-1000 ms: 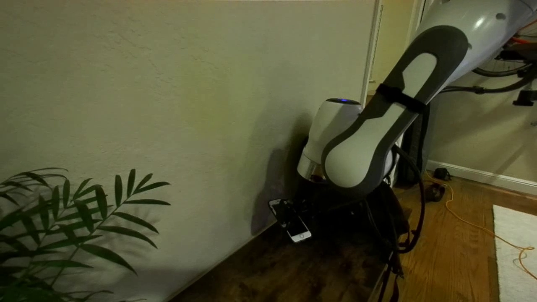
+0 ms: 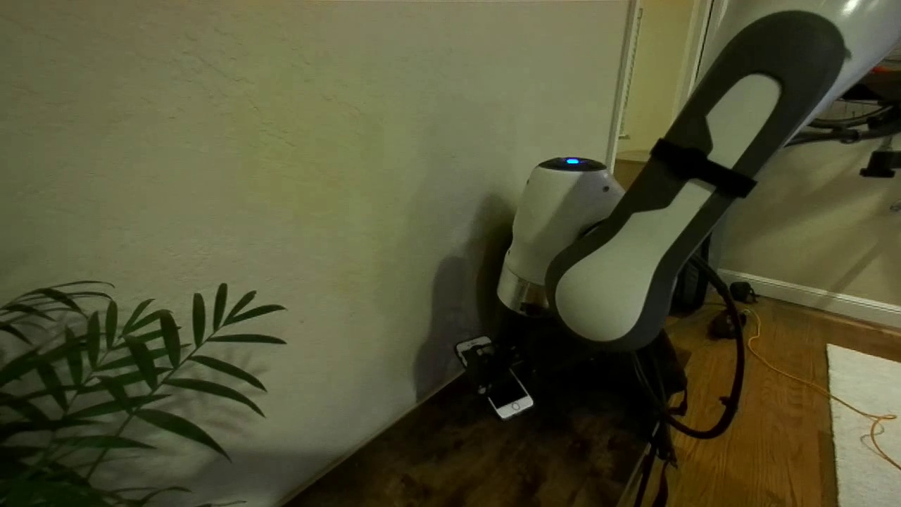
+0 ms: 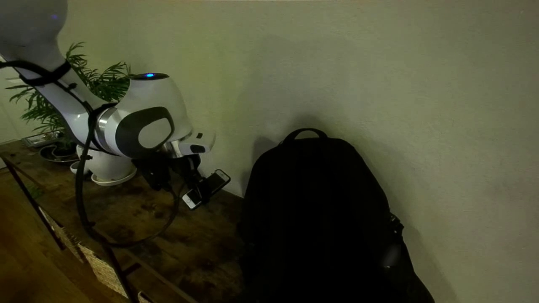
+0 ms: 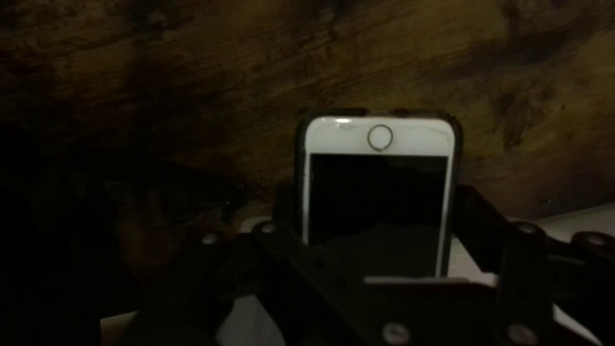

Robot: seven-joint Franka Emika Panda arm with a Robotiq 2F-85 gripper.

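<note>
A white-fronted phone (image 4: 378, 190) in a dark case has its round home button toward the top of the wrist view. My gripper is shut on it, with a black finger against each long side. In the second exterior view the phone (image 3: 190, 201) hangs tilted over the wooden table, and the dark gripper (image 3: 204, 189) crosses its middle. From the first exterior view, both white ends of the phone (image 2: 514, 408) show on either side of the fingers, close to the wall. Shadow hides whether its lower end touches anything.
Beside the gripper stands a large black backpack (image 3: 323, 217), against the wall (image 3: 434, 101). A plant (image 2: 135, 380) and a white pot (image 3: 113, 169) occupy the other end. Bare tabletop (image 3: 151, 217) lies between pot and backpack. A cable (image 3: 81, 202) loops off the arm.
The phone and gripper have shifted slightly right and down in the first exterior view, and the phone has turned a little. The forearm has swung to the right.
</note>
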